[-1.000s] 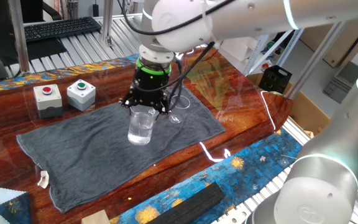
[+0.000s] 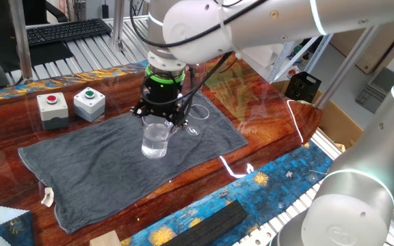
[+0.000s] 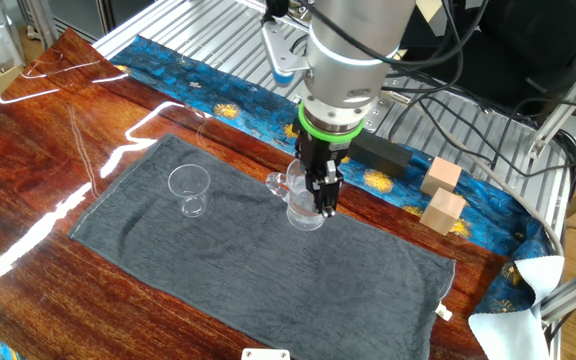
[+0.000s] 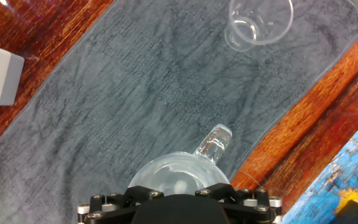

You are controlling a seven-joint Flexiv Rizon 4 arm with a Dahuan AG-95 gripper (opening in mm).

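A clear glass mug (image 2: 156, 141) is held in my gripper, just above the dark grey towel (image 2: 94, 164). In the wrist view, the mug's rim and handle (image 4: 214, 142) show just ahead of the black fingers (image 4: 138, 195), with the handle pointing up and right. Those fingers lie at the mug's two sides, overlapping its near part. They press on the glass. In exterior view 2, the gripper hides part of the mug. A second clear glass (image 3: 190, 190), without a visible handle, stands apart on the towel.
Two button boxes, one red (image 2: 52, 109) and one green (image 2: 89, 103), sit beside the towel. Wooden blocks (image 3: 442, 210) and a black bar (image 3: 379, 155) lie on the blue cloth strip. Most of the towel is bare.
Over the last second my gripper has come slightly lower around the mug's top, and the arm has shifted a little left. The mug stays in nearly the same place.
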